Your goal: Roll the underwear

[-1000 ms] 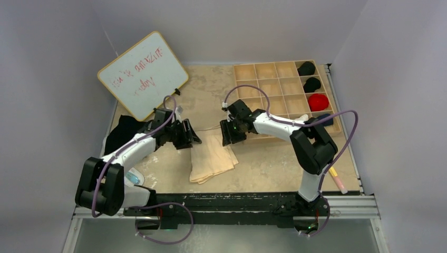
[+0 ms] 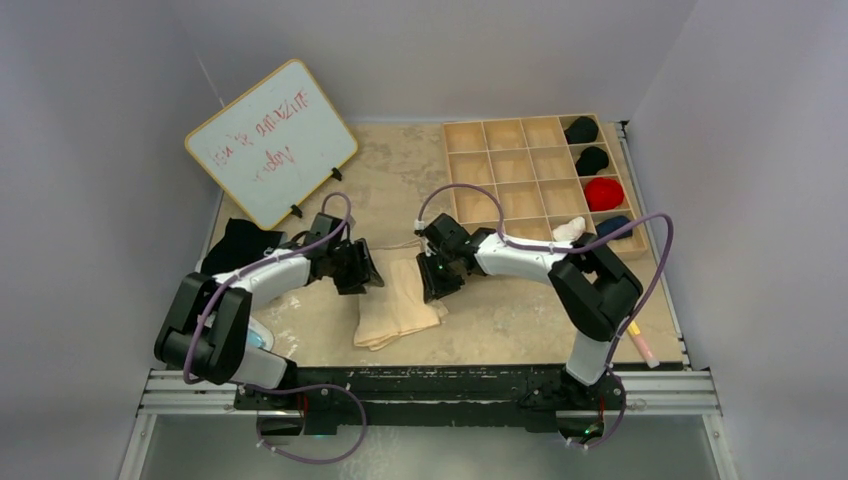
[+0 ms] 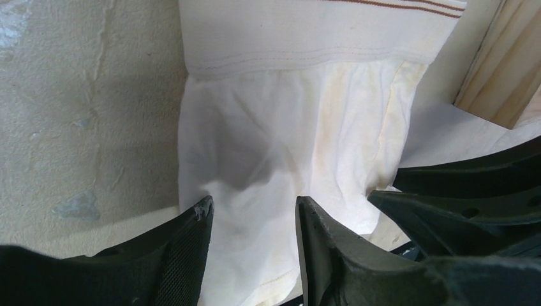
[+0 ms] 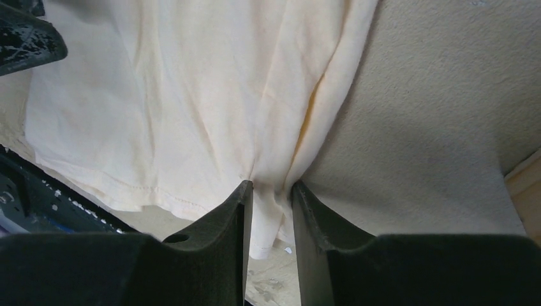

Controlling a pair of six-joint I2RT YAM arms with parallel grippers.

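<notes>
The cream underwear (image 2: 390, 310) lies flattened on the table between my arms, its striped waistband (image 3: 312, 32) toward the top of the left wrist view. My left gripper stands open above the garment near its left part, nothing between its fingers. My right gripper is low at the garment's folded right edge, part open, with its fingertips at a ridge of fabric; whether it grips the fabric I cannot tell.
A wooden divided box (image 2: 508, 135) with dark, red and white items stands back right, close to the right arm. A whiteboard (image 2: 265, 140) and black cloth (image 2: 236, 245) lie left. The table's front right is mostly clear.
My right gripper has moved down toward the front of the table along the garment's right edge. My left gripper has shifted slightly toward the front, and the underwear has shifted slightly.
</notes>
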